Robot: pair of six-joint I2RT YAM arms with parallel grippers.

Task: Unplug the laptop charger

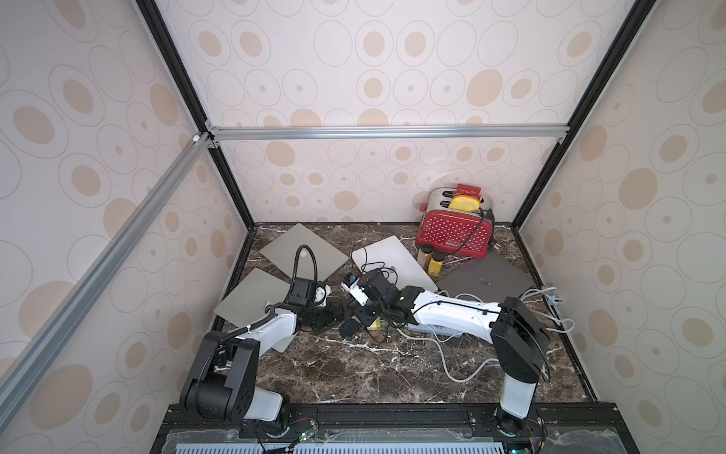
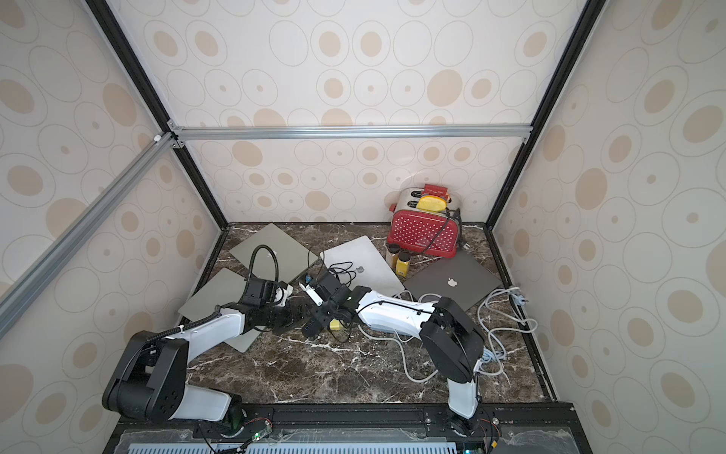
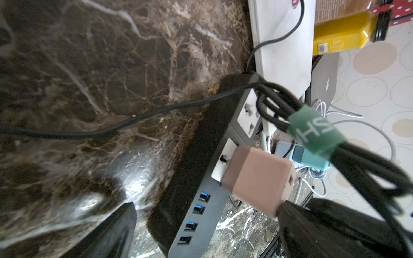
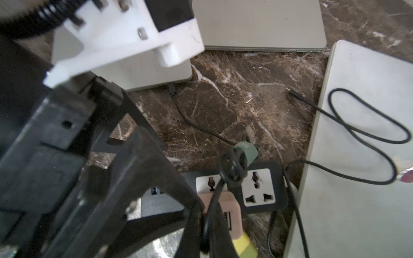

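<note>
The pink charger block [image 3: 260, 178] stands against a socket of the dark power strip [image 3: 205, 180] in the left wrist view; whether its pins are fully in, I cannot tell. My left gripper is open, its fingers spread to either side of the strip, and one fingertip comes close to the charger. A black cable [image 4: 213, 208], bundled with a green tag [image 4: 246, 152], runs over the charger in the right wrist view. My right gripper is shut on that cable beside the charger. Contact between left fingertip and charger is not clear.
Closed laptops lie behind and to the left, including a white one with a loose cable on it. A red toaster [image 1: 453, 230] and a yellow bottle [image 1: 435, 265] stand at the back. The front marble tabletop [image 1: 363, 378] is mostly clear.
</note>
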